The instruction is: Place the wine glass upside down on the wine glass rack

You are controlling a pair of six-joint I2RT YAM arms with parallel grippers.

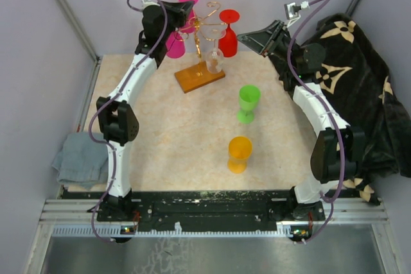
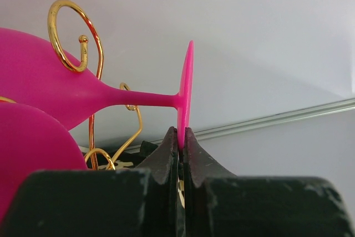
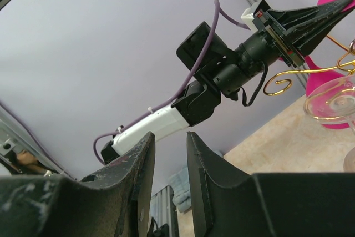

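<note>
The gold wine glass rack [image 1: 199, 24] on a wooden base [image 1: 192, 80] holds upside-down glasses: pink, clear [image 1: 214, 61] and red [image 1: 228, 40]. In the left wrist view a pink glass [image 2: 83, 92] hangs by a gold loop, with my left gripper shut on the rim of its foot; a second pink glass [image 2: 33, 148] is beside it. My right gripper [image 1: 249, 36] stands open right of the rack, near the red glass; in the right wrist view its fingers are empty.
A green goblet [image 1: 249, 99] and an orange goblet [image 1: 239, 151] stand upright on the table. A dark patterned blanket [image 1: 379, 113] lies at the right, a grey cloth [image 1: 80, 162] at the left. The table's left middle is clear.
</note>
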